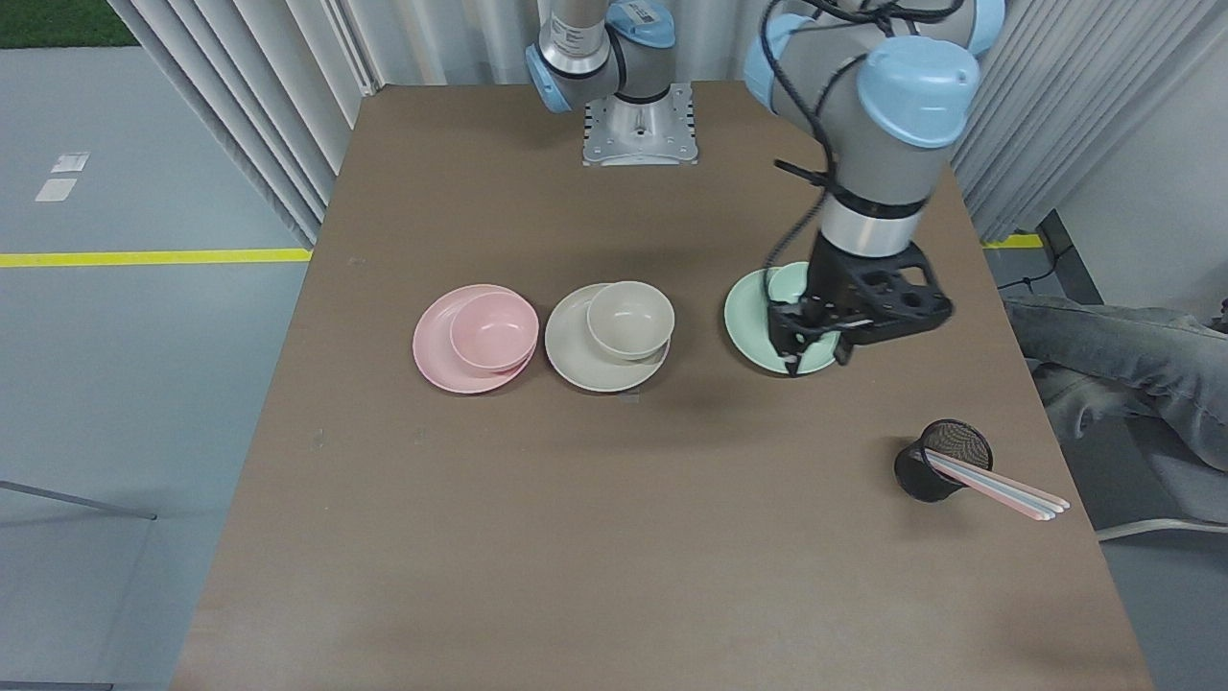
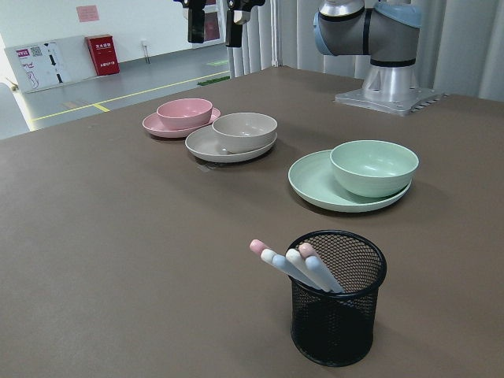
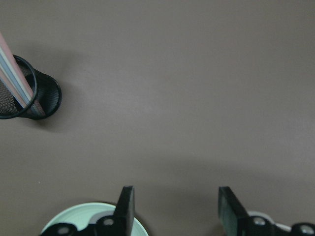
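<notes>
The gripper hangs over the green plate, fingers apart and empty in the wrist view. In the left view its fingertips show high at the top. A green bowl sits on that plate, mostly hidden by the arm in the front view. A white bowl is on a white plate, and a pink bowl on a pink plate. A black mesh cup holds several pink, white and blue chopsticks at the table's right.
The near and far parts of the table are clear. The robot's base stands at the back. A seated person's legs are beside the right edge.
</notes>
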